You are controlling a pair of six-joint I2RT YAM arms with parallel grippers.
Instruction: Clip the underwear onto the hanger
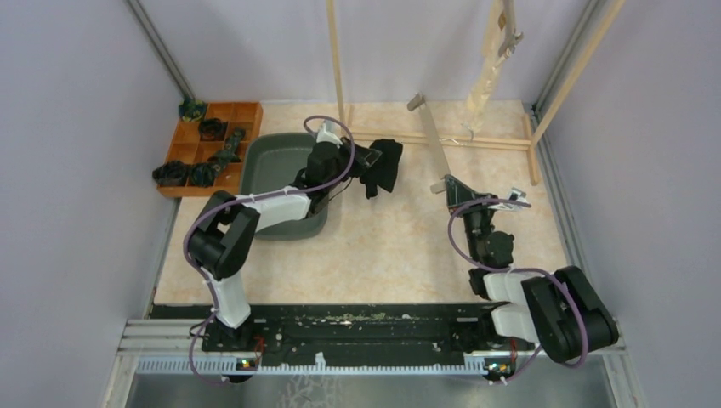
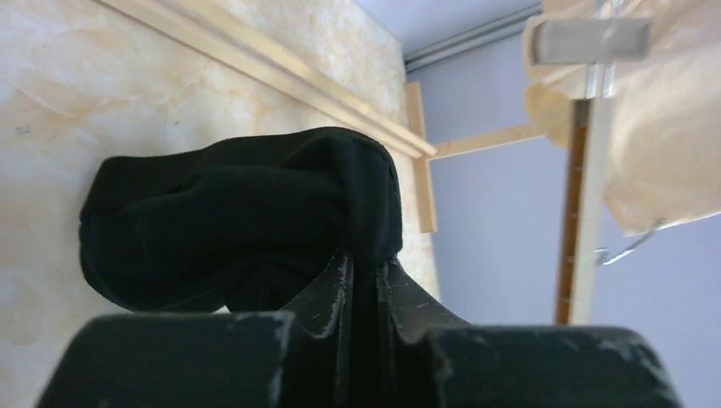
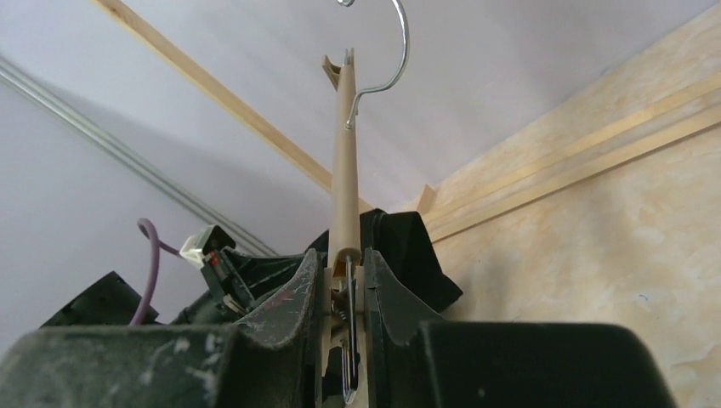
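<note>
The black underwear (image 1: 384,166) hangs bunched at my left gripper (image 1: 368,158) near the middle; in the left wrist view the cloth (image 2: 238,221) runs between its fingertips. My right gripper is shut on the wooden hanger (image 3: 344,170), held upright-looking along its length in that view, its wire hook (image 3: 400,47) at the top. In the top view the hanger (image 1: 432,140) stands to the right of the underwear, apart from it, with my right gripper (image 1: 452,185) at its near end.
A green-grey bin (image 1: 268,157) lies under the left arm, an orange divided tray (image 1: 183,144) with dark bundles at back left. A wooden frame (image 1: 578,64) stands at the back. The front middle of the table is clear.
</note>
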